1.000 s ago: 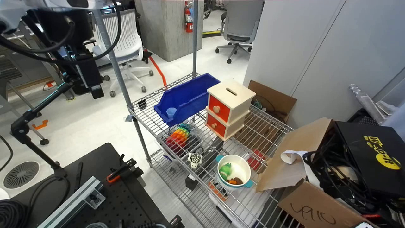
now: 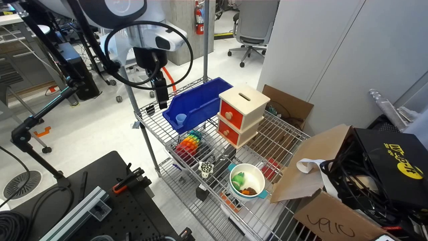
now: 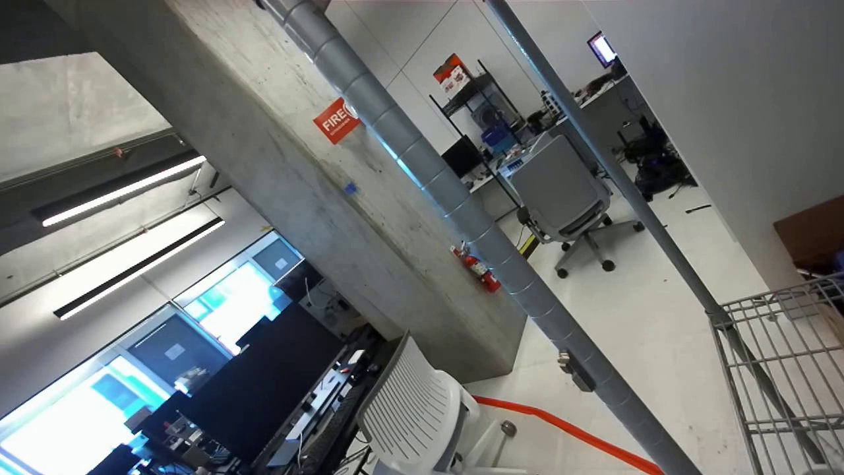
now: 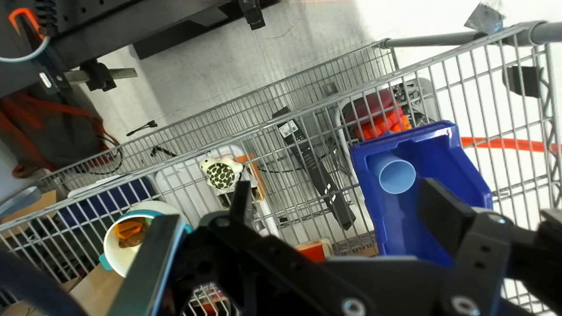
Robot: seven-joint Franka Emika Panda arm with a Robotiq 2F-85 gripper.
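My gripper is open in the wrist view, its two dark fingers wide apart and nothing held between them. In exterior view 1 the gripper [image 2: 161, 94] hangs above the left end of the blue bin [image 2: 200, 98]. A small light-blue cup [image 2: 181, 118] is in the near end of that bin. From the wrist, the cup [image 4: 397, 176] appears just beyond the right finger. Exterior view 2 does not show the gripper.
A wooden box with red drawers [image 2: 242, 114] stands beside the bin on the wire shelf [image 2: 277, 140]. Closer are a spotted turtle toy [image 2: 206, 168] and a white pot [image 2: 256, 178] holding toy food. An open cardboard box [image 2: 333, 217] occupies the right; a shelf post [image 2: 205, 44] rises behind.
In exterior view 1 the arm and gripper have swung right, from outside the shelf's left post to over the blue bin's left end. The objects on the shelf have not moved.
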